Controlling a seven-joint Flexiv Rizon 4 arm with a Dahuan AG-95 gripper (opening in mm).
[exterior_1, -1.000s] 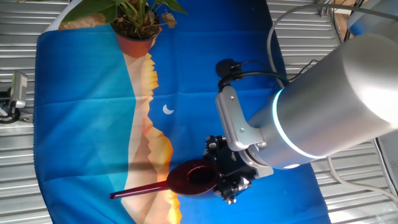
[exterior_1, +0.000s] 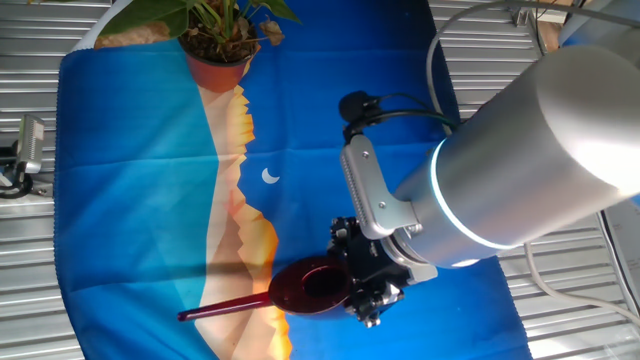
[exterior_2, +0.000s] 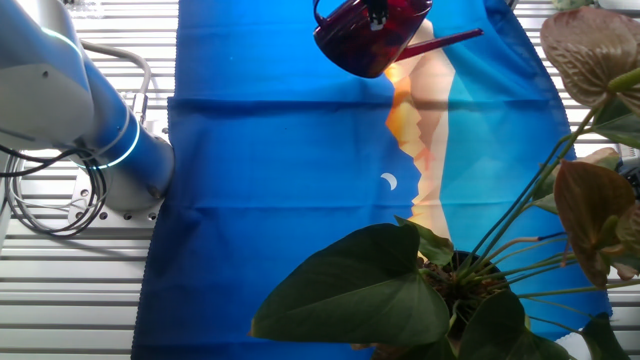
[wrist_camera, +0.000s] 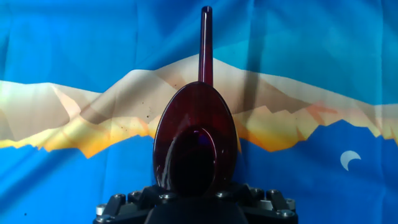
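Note:
A dark red watering can (exterior_1: 310, 287) with a long thin spout appears held above the printed cloth, its spout toward the left in exterior view 1. My gripper (exterior_1: 358, 275) is at the end opposite the spout and seems shut on the can, though the can's body hides the fingertips. In the wrist view the can (wrist_camera: 194, 118) is centred in front of the gripper, spout pointing up the picture, its oval opening facing the camera. Exterior view 2 catches the can (exterior_2: 365, 40) at the top edge, with the gripper largely out of frame.
A plant in a terracotta pot (exterior_1: 218, 76) stands at the cloth's far edge; its broad leaves (exterior_2: 350, 290) fill the lower right of exterior view 2. The blue cloth (exterior_1: 330, 100) is otherwise clear. Slatted metal table (exterior_1: 30, 260) surrounds it, with cables beside the arm.
The arm and the can have shifted only very slightly, the spout tip bobbing a little along with the gripper. The plant and the cloth are unmoved.

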